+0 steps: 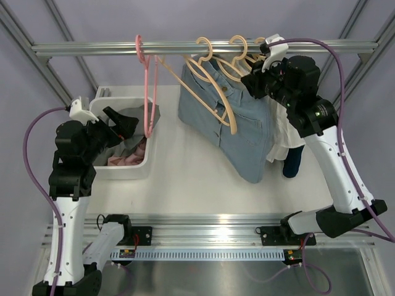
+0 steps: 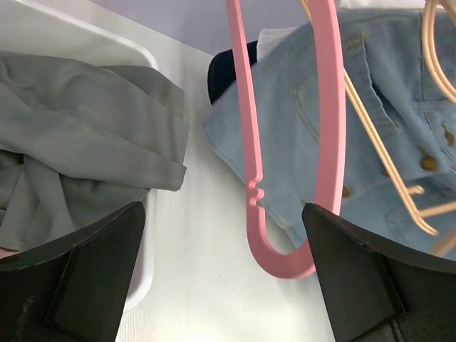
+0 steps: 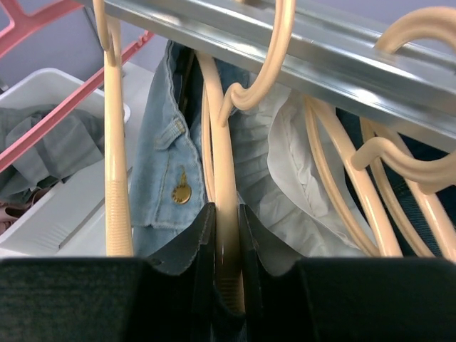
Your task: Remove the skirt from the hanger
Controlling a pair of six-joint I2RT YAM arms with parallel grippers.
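Observation:
A denim skirt (image 1: 225,135) with brass buttons hangs from wooden hangers on the rail, right of centre in the top view. My right gripper is shut on a wooden hanger (image 3: 221,157), with the skirt's waistband (image 3: 164,142) just left of it in the right wrist view. My left gripper (image 1: 120,120) is open, low left of the rail, beside a pink hanger (image 2: 328,142), nothing between its fingers.
A white bin (image 1: 123,172) with grey and pink cloths sits on the left. White and dark garments (image 1: 290,154) hang behind the skirt. The steel rail (image 1: 105,48) crosses above; the board's front middle is clear.

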